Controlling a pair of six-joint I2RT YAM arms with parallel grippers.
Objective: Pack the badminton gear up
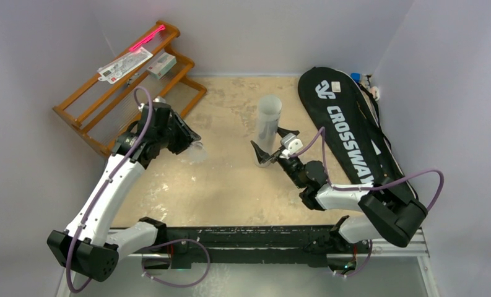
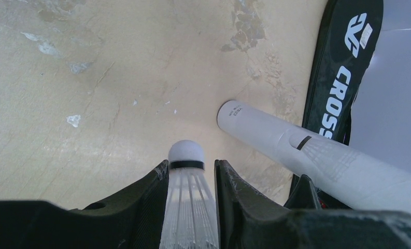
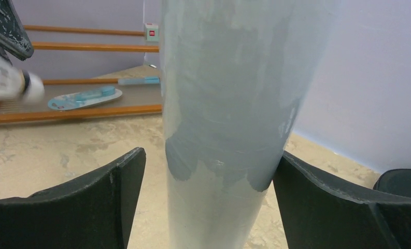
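A white shuttlecock [image 2: 186, 151] sits between the fingers of my left gripper [image 1: 193, 139], cork end outward, its feathers running back between them. At the middle of the table stands a pale translucent tube [image 1: 268, 117], tilted slightly. My right gripper [image 1: 267, 137] has a finger on each side of this tube. In the right wrist view, floor shows between the left finger and the tube, while the other finger meets its right edge. That gripper is open around it. On the right lies the black CROSSWAY racket bag [image 1: 340, 124].
A wooden rack [image 1: 82, 127] at the back left carries a small box [image 1: 162, 65], a packaged item [image 1: 125, 65] and a pink item [image 1: 147, 38]. Bare table lies between the two grippers. Walls close in the back and sides.
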